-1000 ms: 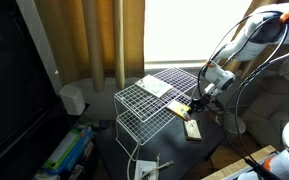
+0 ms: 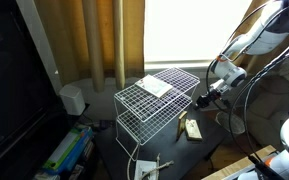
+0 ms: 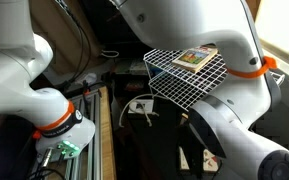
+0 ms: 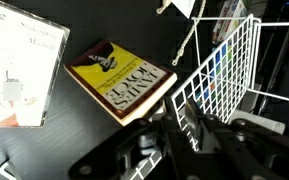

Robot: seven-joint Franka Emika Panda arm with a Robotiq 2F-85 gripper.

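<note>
A book with a yellow, red and black cover [image 4: 122, 80] fills the middle of the wrist view. Its near page edge faces my dark gripper, which is no longer holding it; the book is dropping to the table. In exterior view 1 the book [image 2: 182, 125] shows only as a thin brownish strip, tilted nearly edge-on, below and left of the gripper [image 2: 205, 101]. A pale book [image 2: 193, 130] lies on the dark table just right of it, its white cover [image 4: 22, 65] at the left of the wrist view. My arm hides the gripper in exterior view 2.
Beside the gripper stands a white wire rack [image 2: 156, 105] with an open-grid top. Another book [image 2: 155, 86] lies on it, also visible as a book [image 3: 194, 58] in exterior view 2. Cords and a white tag [image 2: 146, 170] lie on the table in front.
The yellow cover was visible beside the rack about a second ago; now the book appears nearly edge-on and lower. My gripper has shifted slightly right and turned.
</note>
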